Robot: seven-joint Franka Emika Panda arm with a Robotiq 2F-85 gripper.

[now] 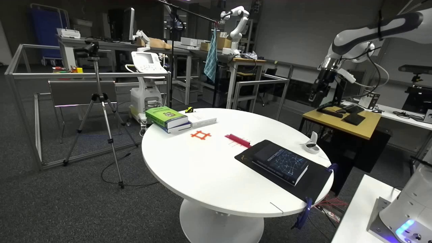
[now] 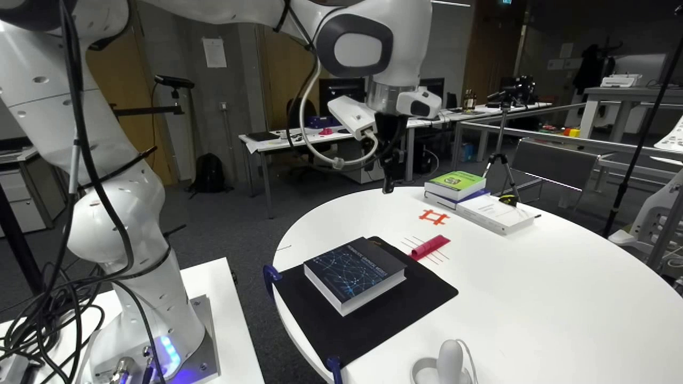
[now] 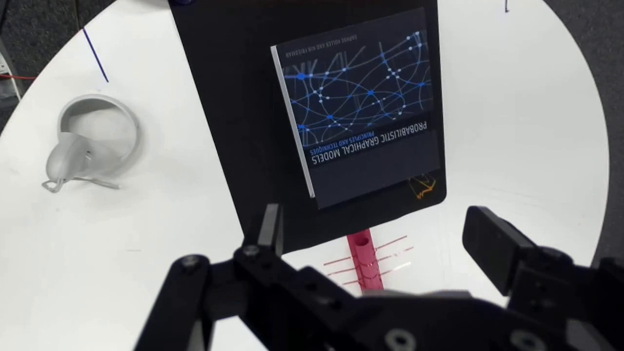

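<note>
A dark book with a blue network pattern (image 3: 362,99) lies flat on a black mat (image 3: 228,117) near the table's edge. Wide apart in the wrist view, the fingers of my gripper are open, and nothing is held. Both exterior views have the gripper (image 2: 388,176) up in the air above the table, touching nothing. A red-pink holder (image 3: 363,257) rests beside the mat, with thin red lines drawn on either side. Across the table, a green book (image 2: 455,183) is stacked on a blue book (image 1: 178,128), beside a white book (image 1: 201,119).
A grey-white controller with a ring (image 3: 96,137) sits on the table beside the mat. Blue clamps (image 1: 302,214) grip the mat at the table edge. An orange hash-shaped mark (image 1: 200,135) is near the book stack. Much of the white tabletop (image 1: 182,170) is bare.
</note>
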